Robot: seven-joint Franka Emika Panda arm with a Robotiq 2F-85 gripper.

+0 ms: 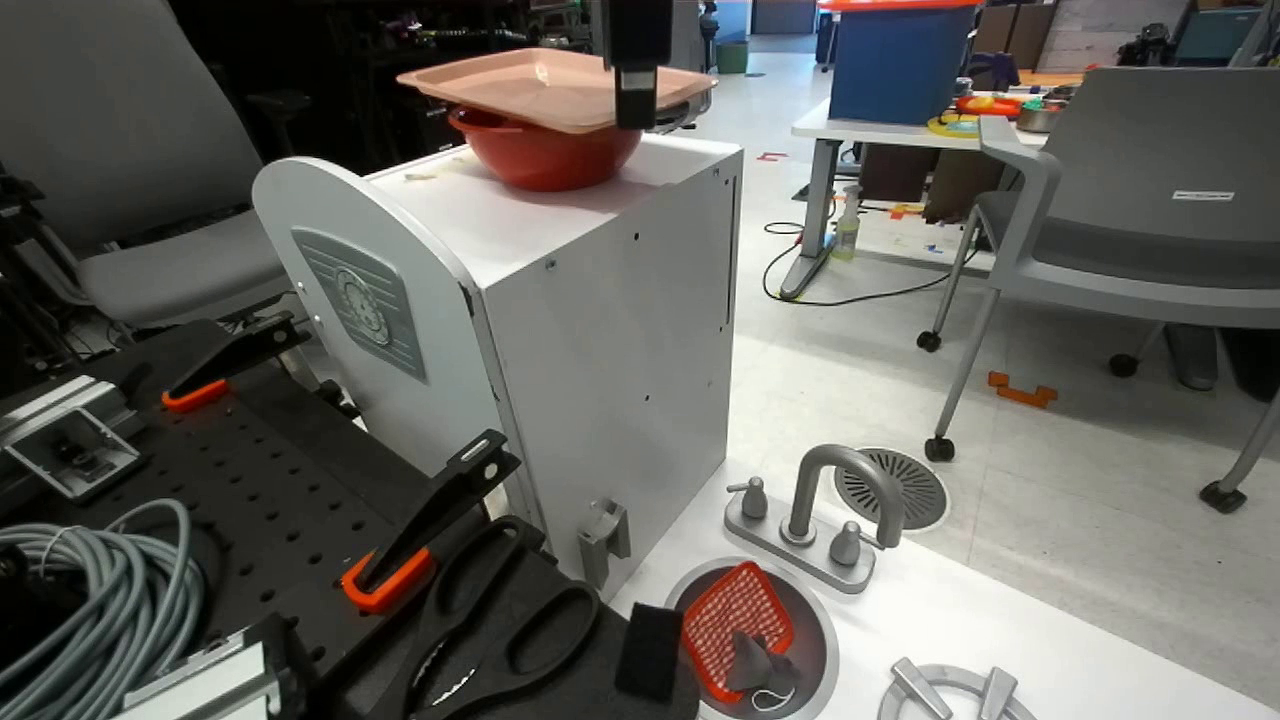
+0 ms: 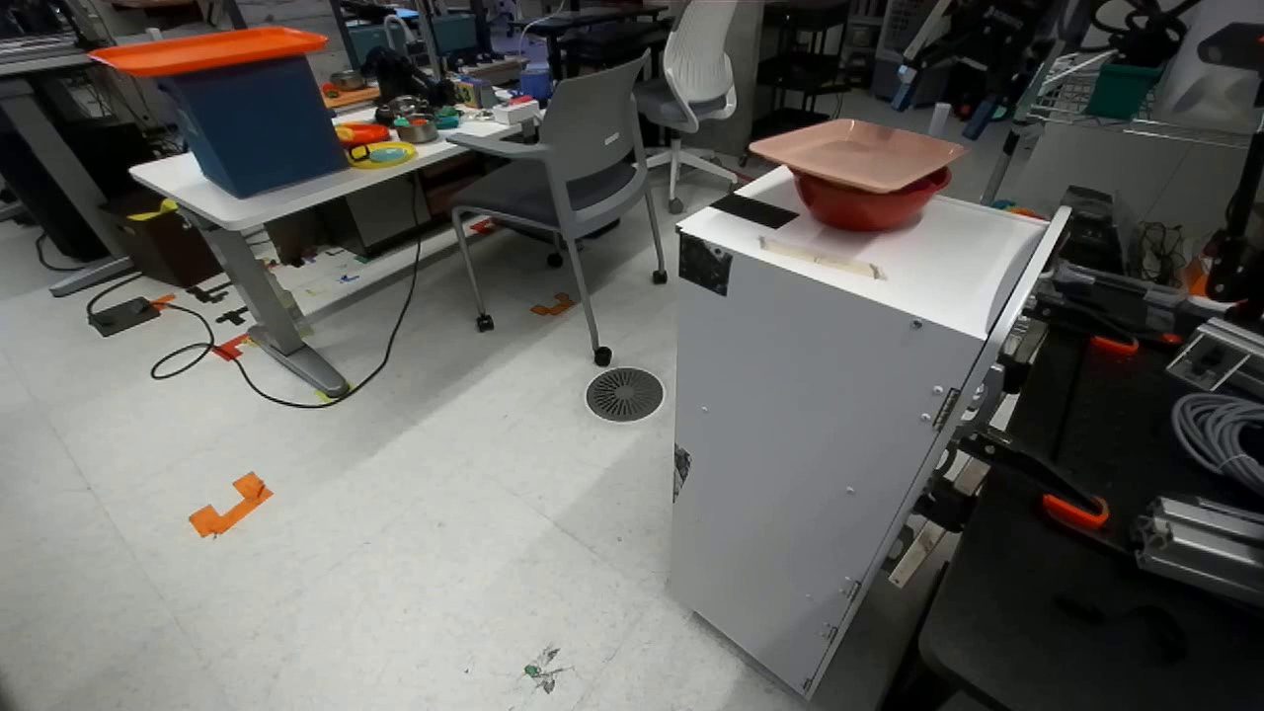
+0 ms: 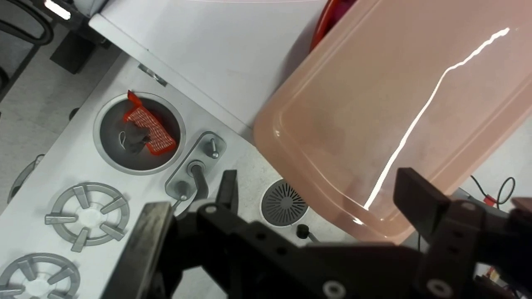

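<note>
A pink tray lies across the top of a red bowl on the white cabinet. The second exterior view shows the tray overhanging the bowl on both sides. In the wrist view my gripper is open, its two dark fingers well apart. The tray fills the right of that view, its near corner showing in the space between the fingers. I cannot tell how far the fingertips are from it. Only a dark part of the gripper shows at the top of the first exterior view.
A toy sink holds a red mesh item and a small grey thing. The faucet stands beside it, with burners nearby. Black clamps sit on the pegboard table. The cabinet's front top surface has a thin tan strip and a black patch on it.
</note>
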